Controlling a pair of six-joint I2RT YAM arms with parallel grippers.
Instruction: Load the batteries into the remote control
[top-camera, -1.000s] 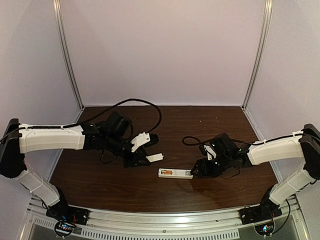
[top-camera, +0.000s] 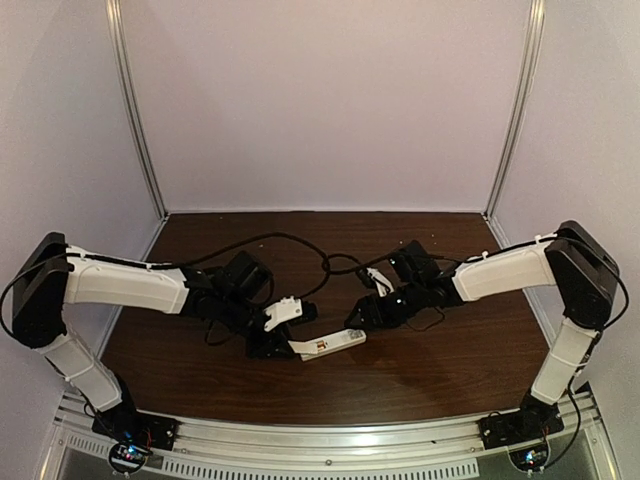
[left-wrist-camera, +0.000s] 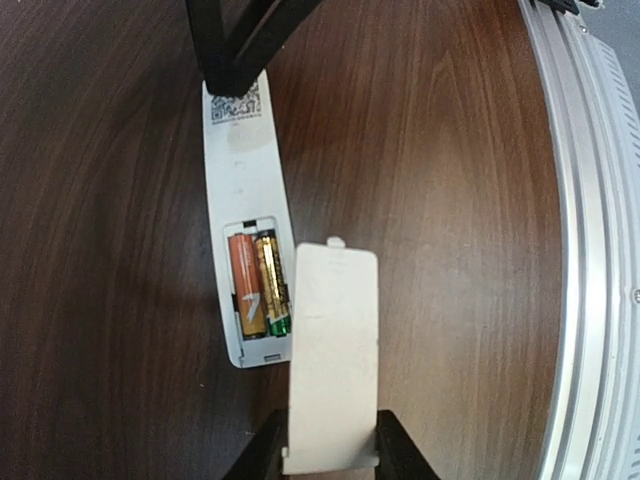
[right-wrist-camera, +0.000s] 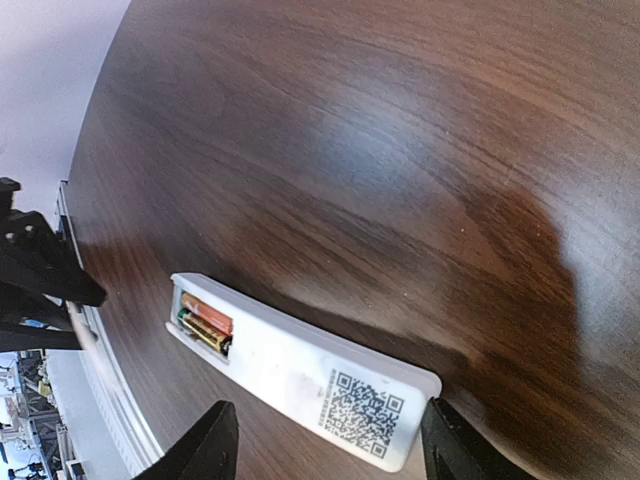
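The white remote (right-wrist-camera: 280, 350) lies on the dark table with its battery compartment open, holding an orange battery (left-wrist-camera: 246, 280) and a gold-green battery (left-wrist-camera: 272, 280) side by side. My left gripper is shut on the white battery cover (left-wrist-camera: 334, 350), held above and beside the compartment end. My right gripper is part open at the remote's QR-code end, its fingers on either side of that end.
Bare wooden table (top-camera: 200, 390) surrounds the remote. The aluminium front rail (top-camera: 330, 425) runs along the near edge, and cables loop over the middle behind the grippers.
The right gripper and the remote have moved left, the remote now tilted. The left gripper has come down toward the compartment end with the cover.
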